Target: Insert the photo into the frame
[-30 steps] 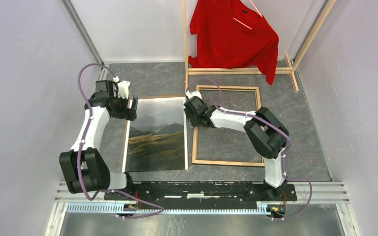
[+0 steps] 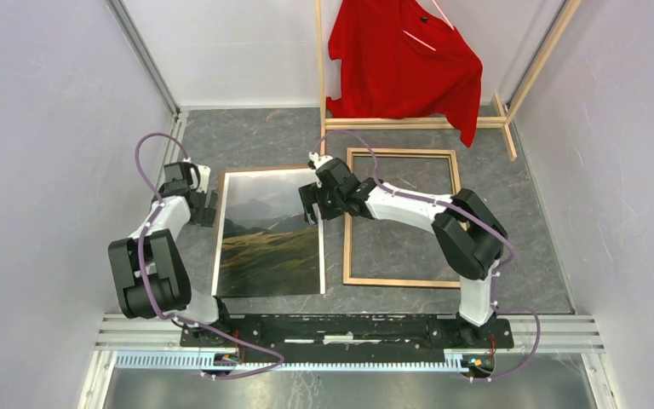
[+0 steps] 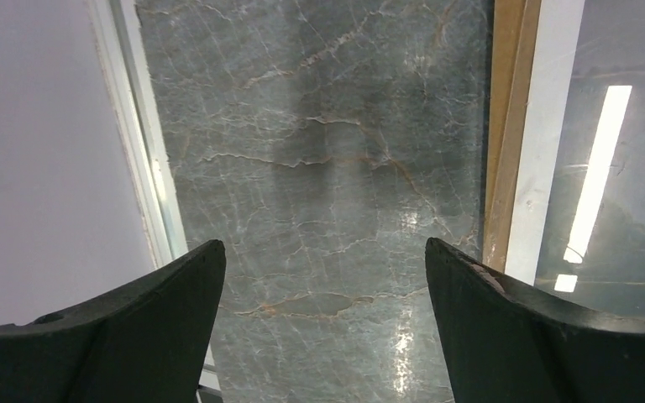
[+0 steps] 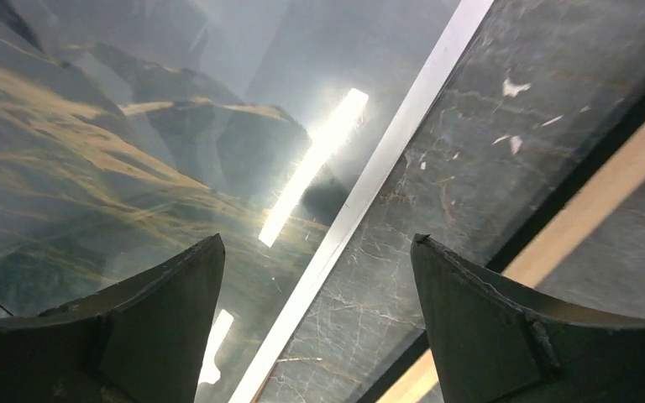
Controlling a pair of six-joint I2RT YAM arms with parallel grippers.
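Observation:
A landscape photo (image 2: pixel 272 247) with white margins lies flat on a brown backing (image 3: pixel 509 168) at the left of the floor. To its right rests the empty wooden frame (image 2: pixel 400 283). My left gripper (image 2: pixel 209 209) is open over bare floor just left of the photo, its right finger (image 3: pixel 504 327) near the backing's edge in the left wrist view. Above the photo's right margin, my right gripper (image 2: pixel 310 204) stands open with nothing held. In the right wrist view, the photo's white edge (image 4: pixel 369 185) runs diagonally between the fingers, and the frame's left bar (image 4: pixel 554 239) passes by the right one.
At the back, a red shirt (image 2: pixel 404 68) hangs on a wooden rack (image 2: pixel 409 123). Walls stand close on both sides. Grey floor (image 2: pixel 536 264) lies clear to the right of the frame.
The wooden frame has shifted slightly right. My right gripper moved left over the photo's right margin. My left gripper has drawn leftward off the photo's left edge.

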